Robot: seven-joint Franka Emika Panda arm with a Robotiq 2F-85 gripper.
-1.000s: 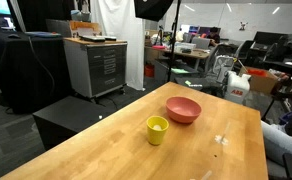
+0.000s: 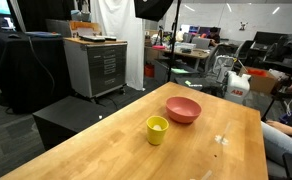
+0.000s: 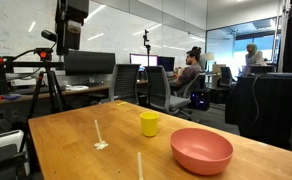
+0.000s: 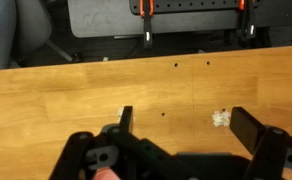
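A red bowl [image 2: 183, 109] and a yellow cup [image 2: 157, 129] stand apart on the wooden table. From the other side, exterior view 2 shows the cup [image 3: 149, 123] upright behind the bowl [image 3: 202, 149]. High above the table, my gripper is open, its dark fingers wide apart with nothing held between them and the tabletop visible below them. A sliver of the bowl [image 4: 104, 174] shows at the bottom of the wrist view. The cup cannot be made out there.
Thin white sticks [image 3: 140, 166] and a small crumpled white piece [image 3: 101, 145] lie on the table [image 3: 61, 135]. The white piece [image 4: 221, 118] also appears near the right finger. Much of the tabletop is bare. A grey cabinet [image 2: 96, 68] stands beyond it.
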